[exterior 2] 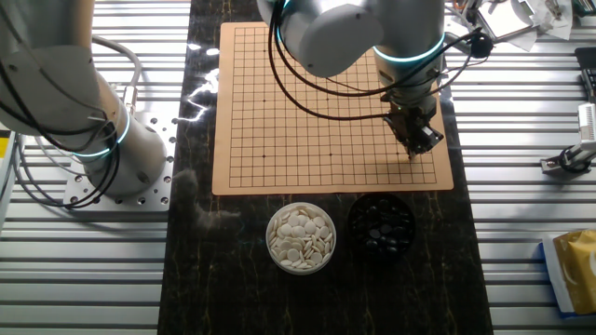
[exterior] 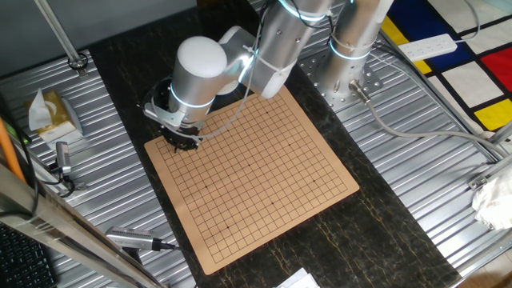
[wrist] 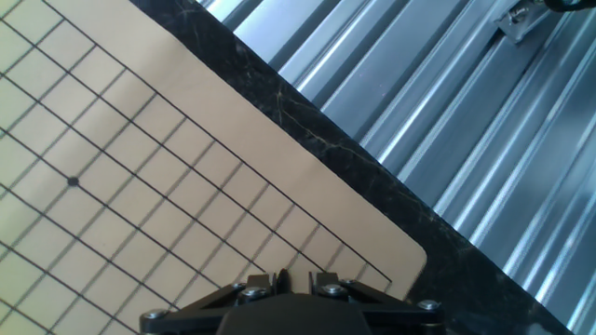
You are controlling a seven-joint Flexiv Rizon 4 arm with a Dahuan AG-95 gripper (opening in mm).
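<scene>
My gripper is at the bottom edge of the wrist view, above the corner area of the wooden grid board [wrist: 214, 186]. A small dark shape sits by its left finger; whether that is a stone or part of the finger, I cannot tell. In exterior view 2 the gripper [exterior 2: 413, 152] points down over the board's lower right corner area, close to the surface. No stones show on the visible part of the board [exterior: 256, 176]. Beside the board stand a bowl of white stones [exterior 2: 301, 238] and a dark bowl of black stones [exterior 2: 381, 228].
Black marble-patterned tabletop [exterior 2: 242, 288] surrounds the board, with ribbed metal [exterior 2: 521, 195] beyond it. A tissue box [exterior: 58, 118] and a small device on a stand [exterior: 132, 238] lie off to the side. The arm's base plate [exterior: 340, 84] is across the board.
</scene>
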